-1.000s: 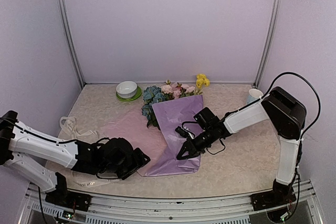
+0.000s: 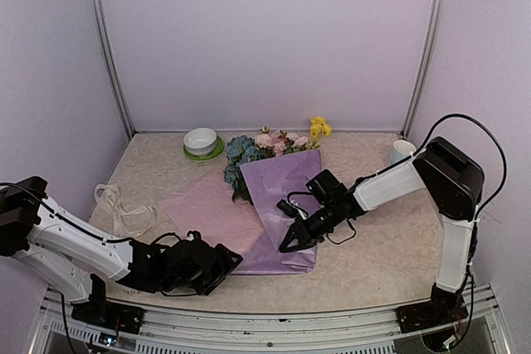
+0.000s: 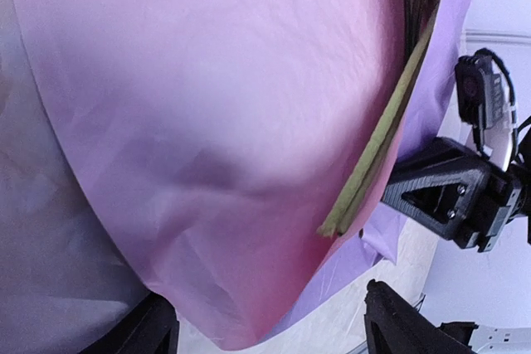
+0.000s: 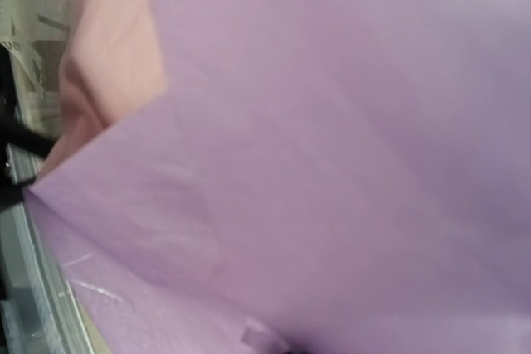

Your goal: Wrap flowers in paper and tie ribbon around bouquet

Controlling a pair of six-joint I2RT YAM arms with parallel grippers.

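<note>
Pink paper point(image 2: 199, 209) and purple paper point(image 2: 282, 184) lie on the table, the purple folded over flower stems, with blue, pink and yellow flowers point(image 2: 282, 143) showing at the back. In the left wrist view green stems point(image 3: 373, 143) lie in the pink fold. My left gripper point(image 2: 224, 271) is low at the papers' front-left edge, its fingers apart around the bottom corner of the fold. My right gripper point(image 2: 286, 242) presses down at the lower purple paper; whether it is open or shut is hidden. The right wrist view is mostly blurred purple paper.
A white bowl on a green plate point(image 2: 200, 143) stands at back left, a white cup point(image 2: 401, 152) at back right. A cream strap bundle point(image 2: 124, 215) lies at left. The front right of the table is clear.
My left gripper shifted slightly lower in the top view. The right arm looks unchanged.
</note>
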